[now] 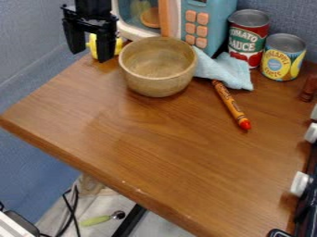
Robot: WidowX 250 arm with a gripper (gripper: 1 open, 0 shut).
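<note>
My black gripper (89, 42) is at the top left, above the back-left corner of the table, left of a wooden bowl (158, 79). A yellow object (115, 45) sits directly behind and below it, partly hidden. I cannot tell whether anything is between the fingers. The bowl stands upright.
Behind the bowl are a teal toy microwave (210, 18), a teal cloth (225, 68), a tomato can (247, 46) and a yellow-label can (283, 57). An orange crayon (231, 106) lies right of the bowl. The table's front and middle (148, 148) are clear.
</note>
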